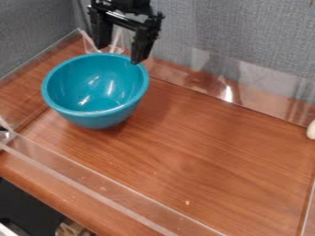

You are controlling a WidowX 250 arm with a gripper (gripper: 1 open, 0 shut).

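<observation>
A turquoise bowl (96, 112) sits at the left of the wooden surface, empty as far as I can see. My black gripper (120, 44) hangs above the back of the bowl, its fingers apart, with nothing visible between them.
Clear plastic walls (226, 92) line the wooden area. A small white object (310, 131) is at the right edge. The middle and right of the surface are clear. A grey textured backdrop (234, 37) stands behind.
</observation>
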